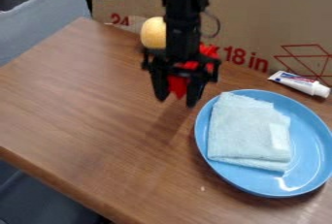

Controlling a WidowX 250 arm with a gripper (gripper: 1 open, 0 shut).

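My black gripper (178, 84) is over the middle of the wooden table, left of and above the blue plate, shut on a red object (178, 85) that is partly hidden by the fingers. More red (205, 61) shows behind the gripper; I cannot tell whether it is the same object. A light blue folded cloth (249, 131) lies on the blue plate (298, 170) at the right.
A yellow round object (151, 32) sits at the back behind the arm, partly hidden. A toothpaste tube (301, 82) lies at the back right before a cardboard box (273, 29). The table's left half (72, 92) is clear.
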